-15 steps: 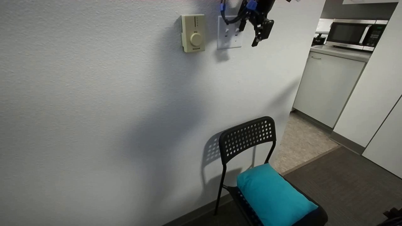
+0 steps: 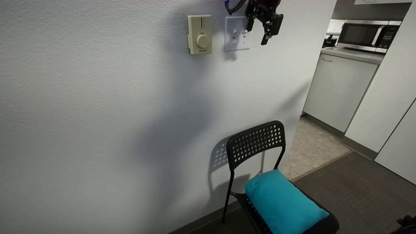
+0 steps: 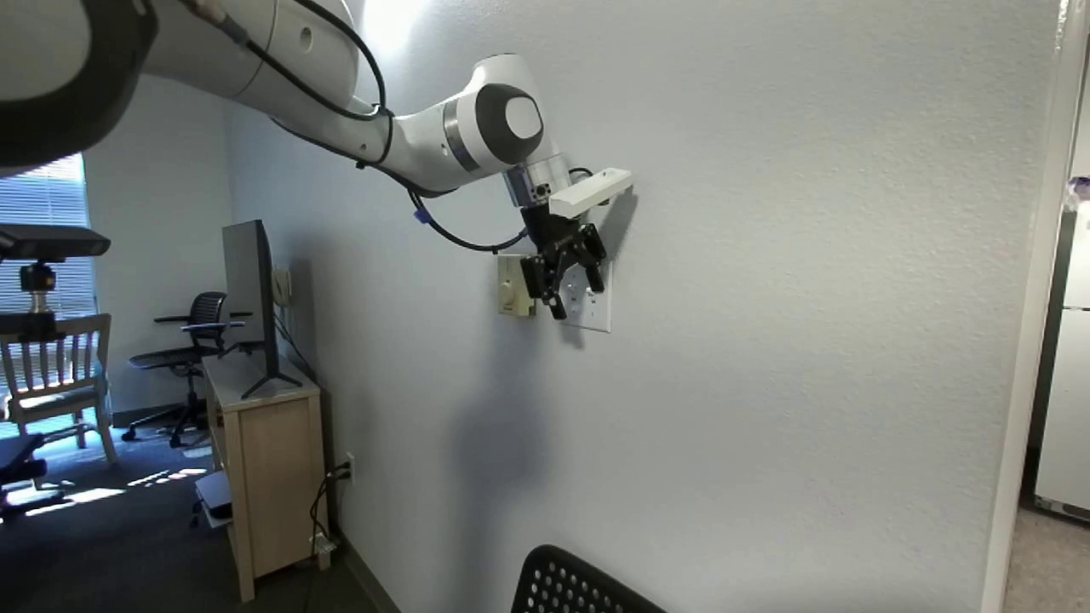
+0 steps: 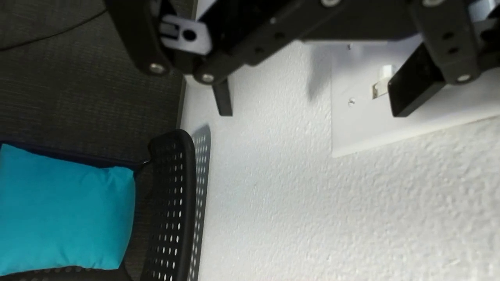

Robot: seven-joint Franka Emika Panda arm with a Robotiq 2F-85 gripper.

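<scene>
My gripper is open close to the wall, with nothing held between its fingers. In the wrist view one fingertip (image 4: 415, 89) overlaps the edge of a toggle (image 4: 386, 75) on the white switch plate (image 4: 347, 136); whether they touch I cannot tell. The other fingertip (image 4: 223, 100) stands well apart, over bare wall. From exterior view 1, the plate (image 2: 236, 45) shows two toggles, the left one (image 2: 234, 32) clear of the gripper (image 2: 257, 36). Exterior view 2 has the gripper (image 3: 577, 296) partly covering the plate (image 3: 593, 317).
A beige thermostat (image 2: 199, 35) is mounted left of the plate. Below stands a black chair (image 2: 257, 142) carrying a teal cushion (image 2: 284, 202). The wall (image 3: 797, 358) right of the plate is bare. A microwave (image 2: 366, 35) sits on a counter beyond the wall's edge.
In exterior view 1 the gripper has shifted slightly and tilted, its nearer finger rising a little. The cable beside it has moved up and left. Chair and cushion have stayed put.
</scene>
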